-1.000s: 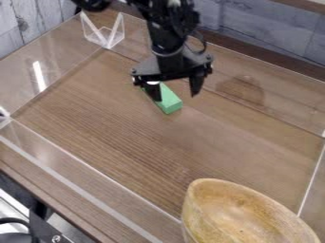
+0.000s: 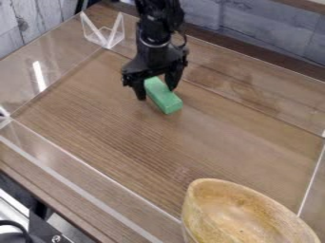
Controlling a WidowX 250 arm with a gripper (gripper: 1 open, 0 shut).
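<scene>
A green block (image 2: 162, 96) lies on the wooden surface in the upper middle, angled from upper left to lower right. My black gripper (image 2: 152, 75) is just above and behind it, open, its fingers reaching down beside the block's upper end; whether they touch it is hard to tell.
A large yellow bowl (image 2: 241, 214) sits at the bottom right. The wooden table (image 2: 89, 142) is clear around the block, with a raised edge and white items along the upper left and dark items at the lower left corner.
My gripper has moved left and slightly up, from the block's right and over it to its upper left end. The block looks slightly shifted or more fully visible.
</scene>
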